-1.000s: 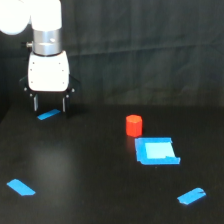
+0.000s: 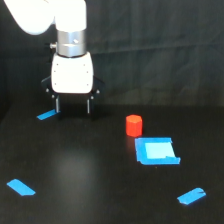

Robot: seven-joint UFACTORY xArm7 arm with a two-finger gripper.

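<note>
A small red block [image 2: 134, 126] sits on the dark table, right of the middle. Just in front of it lies a white square patch [image 2: 159, 150] edged with blue tape. At the back left my gripper [image 2: 73, 108] hangs downward from its white housing, well to the left of the block. Its two thin dark fingers stand apart, with nothing visible between them.
Blue tape strips lie on the table: one at the back left [image 2: 47, 115], one at the front left [image 2: 21, 187] and one at the front right [image 2: 191, 196]. The middle of the black table [image 2: 90, 165] is clear. A dark curtain [image 2: 160, 55] hangs behind.
My gripper has moved to the right, its left finger now at the right end of the back-left tape strip. The red block and the taped patch stay where they were.
</note>
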